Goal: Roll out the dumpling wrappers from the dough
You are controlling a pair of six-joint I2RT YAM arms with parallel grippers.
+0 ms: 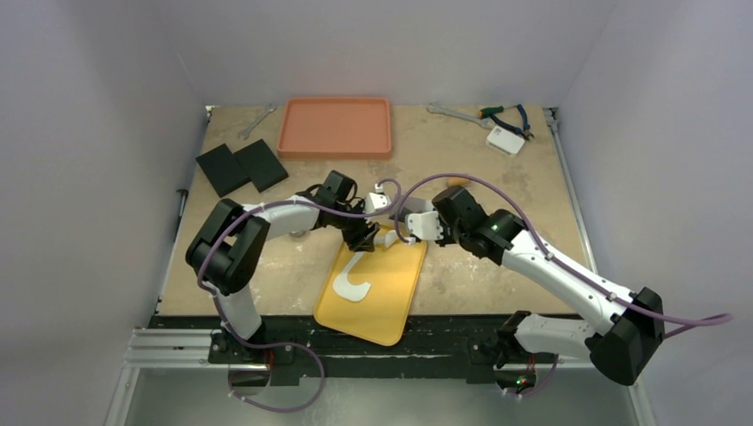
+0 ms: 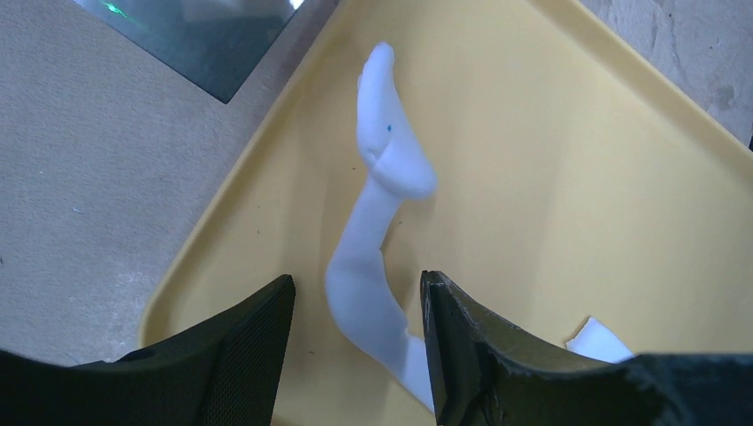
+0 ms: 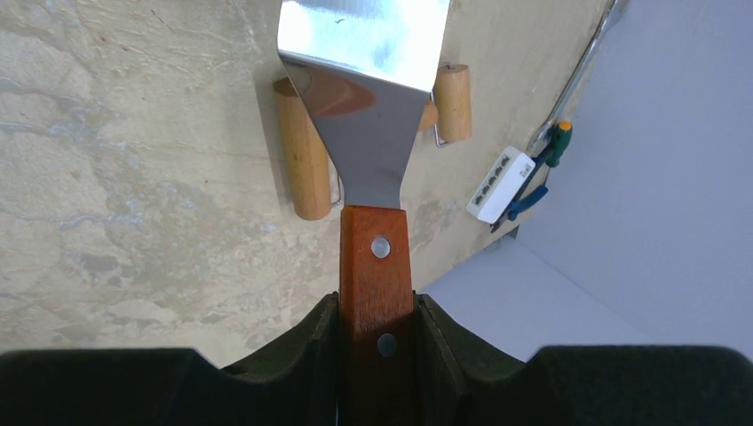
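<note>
A long white strip of dough [image 1: 352,288] curves across a yellow tray [image 1: 389,316]; its upper end [image 2: 391,151] is a thicker, folded lump. My left gripper is open above the tray, a finger either side of the narrow strip in view, apparently not touching it. My right gripper is shut on the wooden handle of a metal scraper, whose broad blade hangs beside the tray; its corner [image 2: 222,71] shows in the left wrist view.
Wooden rollers [image 3: 302,169] lie beneath the scraper. An empty pink tray [image 1: 334,126] is at the back. Black plates [image 1: 222,170] lie at left, a wrench at back left; another wrench, pliers and a white power strip [image 1: 505,140] at back right. Bare table flanks the yellow tray.
</note>
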